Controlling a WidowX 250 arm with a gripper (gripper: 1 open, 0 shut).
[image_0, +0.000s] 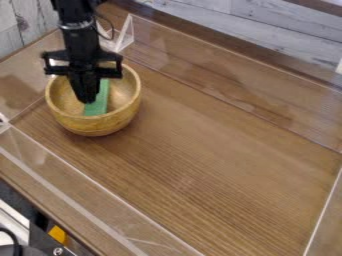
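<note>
A round wooden bowl sits on the table at the left. Inside it lies a green object. The black gripper reaches down into the bowl from above, over the green object; its fingertips are dark and blurred, and whether anything is between them is unclear.
The wooden table is bare to the right and front of the bowl. Whitish walls run along the back and the left. A small yellow object lies off the table's lower-left edge, near black cables.
</note>
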